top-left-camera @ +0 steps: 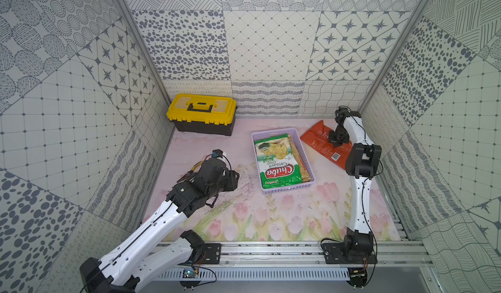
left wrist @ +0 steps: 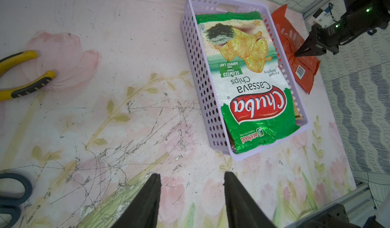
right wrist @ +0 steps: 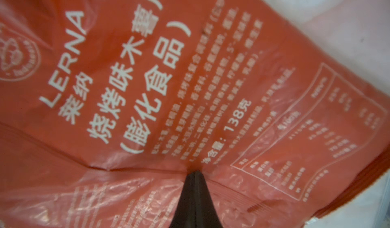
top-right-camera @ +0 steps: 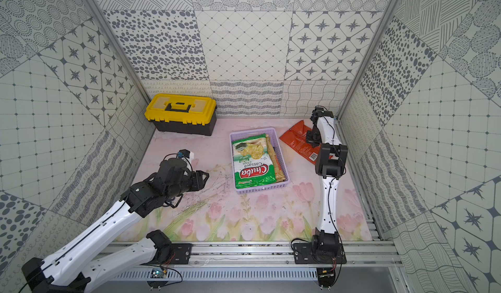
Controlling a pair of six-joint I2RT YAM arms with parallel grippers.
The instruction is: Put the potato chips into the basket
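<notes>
A lavender basket (top-left-camera: 308, 162) holds a green-and-white bag of Chuba cassava chips (top-left-camera: 276, 162), with tan packaging visible beneath. Right of it, an orange-red chip bag (top-right-camera: 292, 141) lies on the table. My right gripper is shut, its fingertips down against this bag's surface, with none of the bag visibly between them. My left gripper stands open, with nothing between its fingers, above the table left of the basket.
A yellow-lidded toolbox (top-left-camera: 201, 112) stands at the back left. Yellow-handled pliers (left wrist: 28, 85) and dark-handled scissors (left wrist: 12, 195) lie on the left of the table. The table's front centre is clear.
</notes>
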